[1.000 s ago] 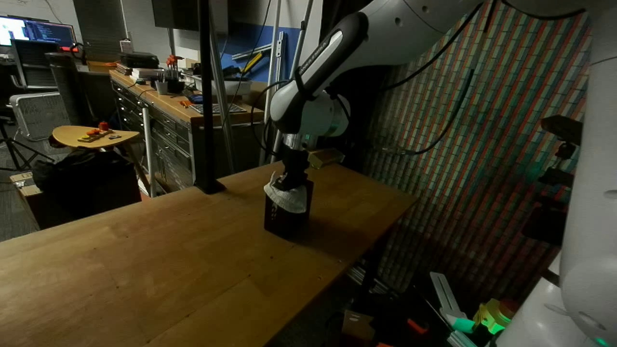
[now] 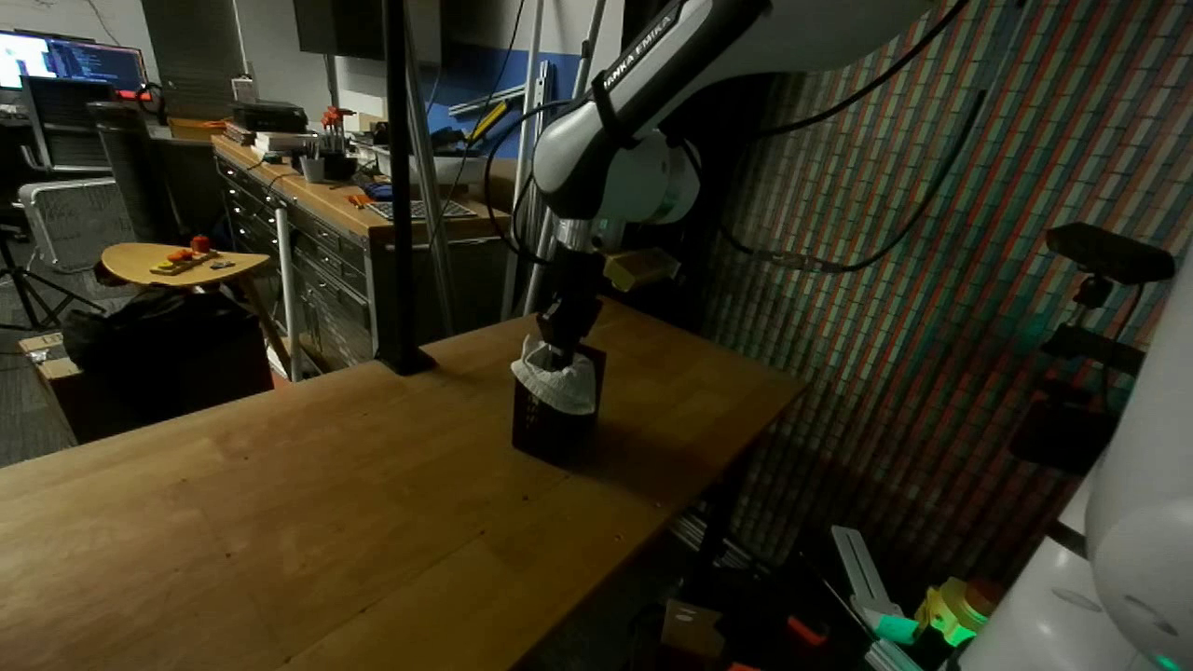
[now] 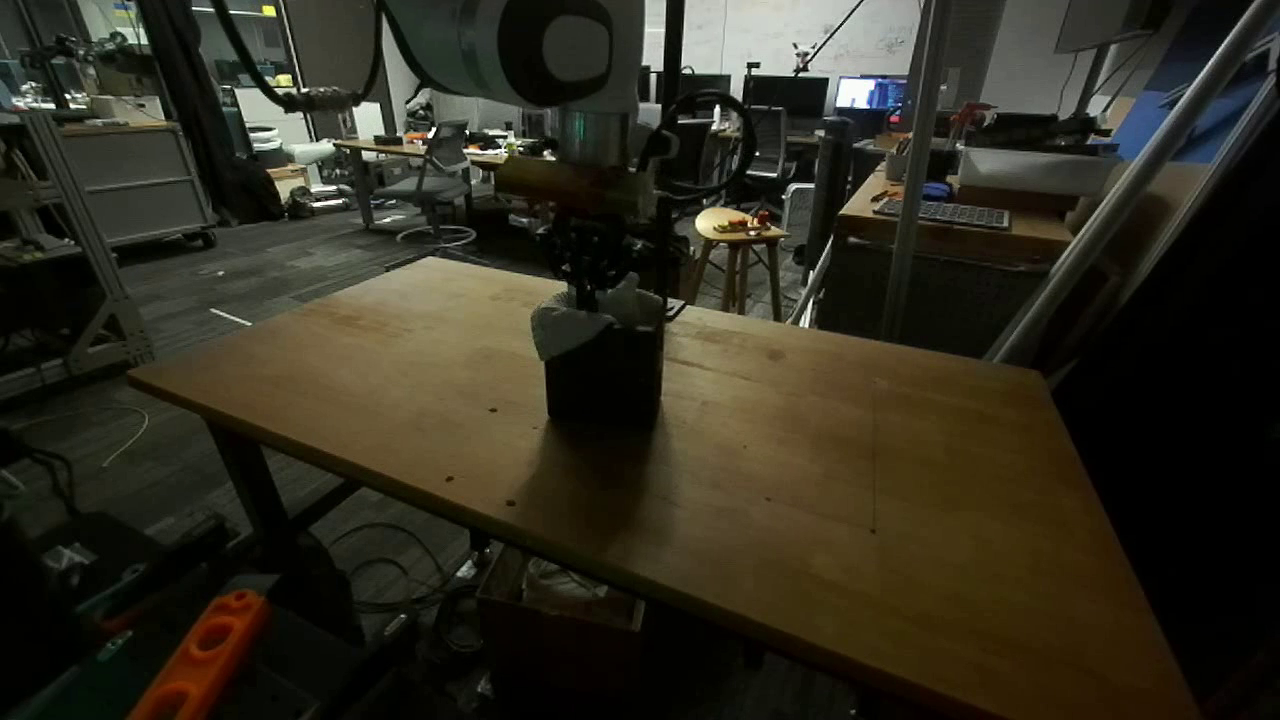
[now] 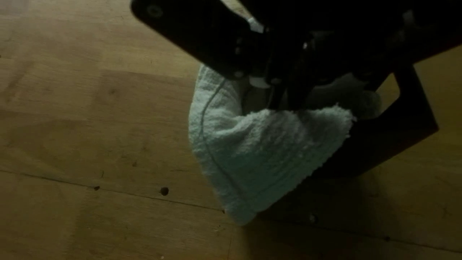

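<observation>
A black box [image 2: 544, 434] with an open top stands upright on the wooden table. White cloth [image 2: 559, 386] is bunched in its mouth and drapes over one side; the wrist view shows a flap of this cloth [image 4: 268, 151] hanging over the rim. My gripper [image 2: 562, 358] points down into the box opening, amid the cloth. Its dark fingers are close together, and the gripper is shut. Cloth folds hide the fingertips, so whether any fabric is pinched between them cannot be seen. In exterior view 2 the box [image 3: 606, 374] sits under the arm.
The wooden table [image 3: 840, 480] is otherwise bare, with wide free room around the box. A black post [image 2: 397, 224] rises at the table's back edge. Behind it stands a cluttered workbench [image 2: 324, 201].
My arm has risen, drawing the gripper a little upward from deeper in the box. Box and draped cloth stay in nearly the same place.
</observation>
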